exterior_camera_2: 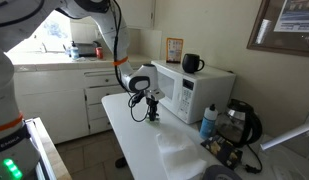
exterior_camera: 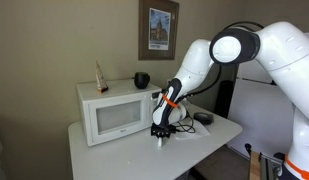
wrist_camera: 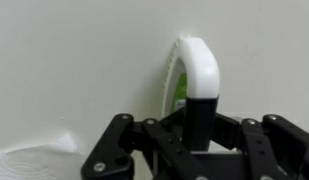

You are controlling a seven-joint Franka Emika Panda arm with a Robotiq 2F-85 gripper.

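Note:
A white, curved object with a black band and a green part (wrist_camera: pixel 199 75) stretches out from my gripper in the wrist view. My gripper is shut on its black part. Exterior view 1 shows the gripper (exterior_camera: pixel 159 132) low over the white table, in front of the microwave, with the small white end of the object (exterior_camera: pixel 160 144) beneath it. From the other side, the gripper (exterior_camera_2: pixel 151 107) is near the microwave's front, and a bit of green shows there. Whether the object touches the table cannot be told.
The white microwave (exterior_camera: pixel 118 117) stands behind the gripper, bearing a dark pot (exterior_camera: pixel 142 80). A white cloth or paper (exterior_camera_2: pixel 178 155) lies on the table, with a blue bottle (exterior_camera_2: pixel 208 123) and a dark appliance (exterior_camera_2: pixel 223 151) beyond. Table space left of the gripper in exterior view 1 is clear.

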